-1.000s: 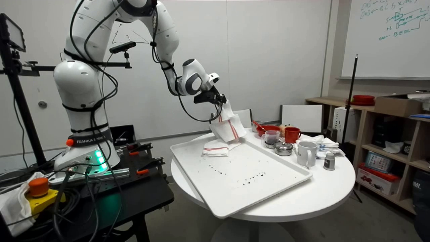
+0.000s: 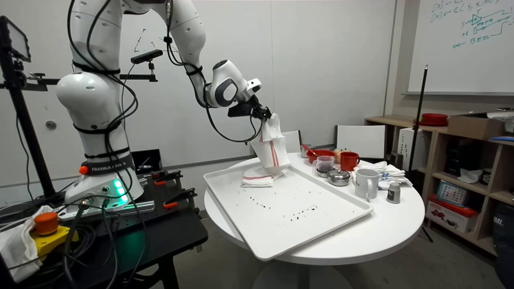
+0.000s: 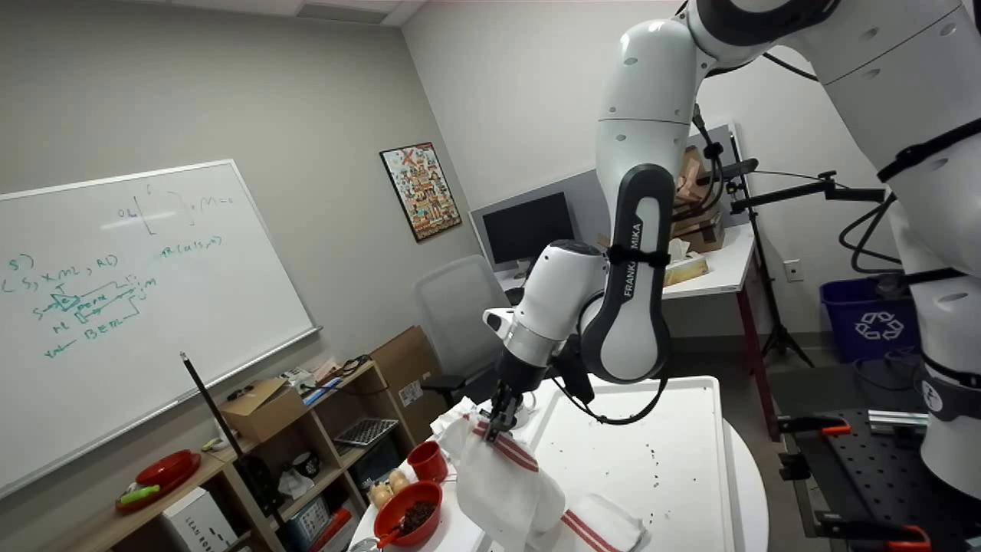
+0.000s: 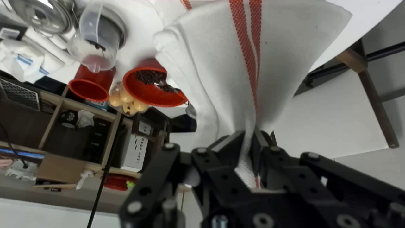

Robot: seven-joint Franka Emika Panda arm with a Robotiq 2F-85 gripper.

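Observation:
A white towel with red stripes point(image 2: 270, 150) hangs from my gripper point(image 2: 266, 115), which is shut on its upper part above the far end of the tray. In the wrist view a fold of the towel point(image 4: 212, 64) runs between the black fingers. A folded striped cloth part point(image 2: 258, 179) lies flat on the white tray point(image 2: 289, 236); whether it belongs to the hanging towel or is a separate cloth I cannot tell. Dark crumbs point(image 2: 301, 212) are scattered over the tray's middle.
Right of the tray stand a red bowl point(image 2: 320, 155) of dark bits, a red mug point(image 2: 349, 161), a metal pot point(image 2: 338, 177), a grey mug point(image 2: 367, 183), a small shaker point(image 2: 393, 192) and white cloths point(image 2: 383, 169). The tray's near half holds only crumbs.
My gripper has risen slightly, and the arm has drawn back a little to the left. The towel hangs longer and straighter below it. The folded part on the tray has stayed put.

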